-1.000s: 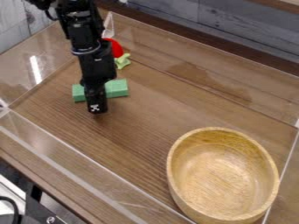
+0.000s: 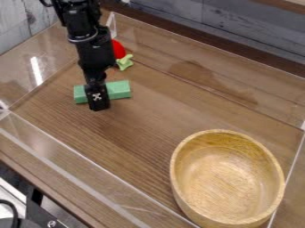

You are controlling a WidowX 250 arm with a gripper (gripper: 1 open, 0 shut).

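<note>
My gripper [image 2: 98,96] is open and low over the table at the left, its dark fingertips at a light green block [image 2: 117,90] that lies flat there. The gripper covers the middle of the block, so I cannot tell whether the fingers touch it.
A red object [image 2: 118,50] and a small pale green item [image 2: 125,62] sit at the back, behind the arm. A large beige bowl [image 2: 226,209] stands at the front right. The middle and back right of the wooden table [image 2: 202,89] are clear.
My gripper has moved slightly left and back, up toward the middle of the green block. The block looks unmoved.
</note>
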